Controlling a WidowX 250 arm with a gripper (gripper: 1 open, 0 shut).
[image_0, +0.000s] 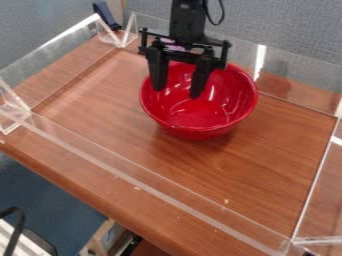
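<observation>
A large glossy red bowl sits upright on the wooden table, a little behind its middle. My black gripper hangs over the bowl from the top of the view, its two fingers apart and pointing down into the bowl's back half, with nothing visible between them. Whether the fingertips touch the bowl cannot be told.
Clear plastic walls edge the wooden table on its sides. Bare table lies left, right and in front of the bowl. A small purple item shows at the back centre, partly hidden behind the arm.
</observation>
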